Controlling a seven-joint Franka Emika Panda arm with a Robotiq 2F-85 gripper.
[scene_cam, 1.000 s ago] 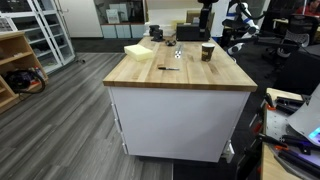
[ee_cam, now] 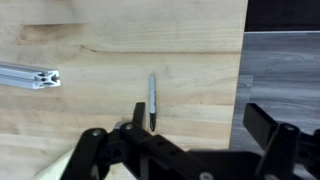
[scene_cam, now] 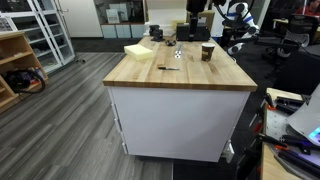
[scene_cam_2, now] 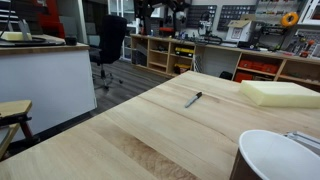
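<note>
A dark marker or pen lies alone on the light wooden tabletop; in exterior view 2 the pen is also clear of other objects. My gripper is open, its dark fingers wide apart with nothing between them. In the wrist view, the pen is closer to the left finger. From exterior view 1, the gripper appears raised over the table, though its tips are too small to make out.
A pale yellow block rests left of the pen in exterior view 1. The paper cup stands toward the right, and a metal tool lies at the wrist view's left edge. Bare wood surrounds the pen.
In exterior view 1, the gripper has shifted left over the table. The pen, block and cup have stayed where they were.
</note>
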